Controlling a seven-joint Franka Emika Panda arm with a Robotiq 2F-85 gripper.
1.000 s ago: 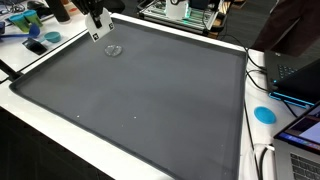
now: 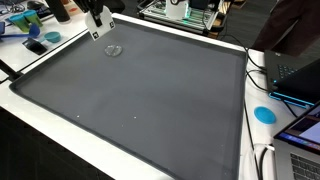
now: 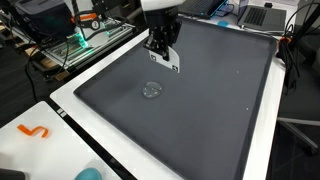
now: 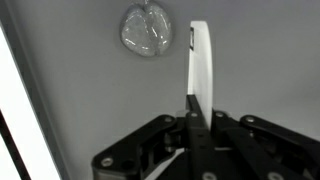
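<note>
A thin white piece with dark rectangular marks [image 3: 165,58] is held upright in my gripper, above the grey table mat. In the wrist view, the black fingers close on the near end of the white piece [image 4: 202,65], seen nearly edge-on. On the mat lies a small clear, rounded object [image 4: 146,29], beside the white piece and apart from it. This clear object [image 2: 113,50] sits near the mat's far left corner in exterior view 1.
Most of the grey mat [image 2: 140,110] is bare. A blue disc [image 2: 265,115] and laptops [image 2: 300,145] are to its right. Several small items, among them a teal cup [image 2: 52,37], stand off its far left corner.
The gripper and white piece have stayed still in exterior view 1. The clear object has stayed in place.
</note>
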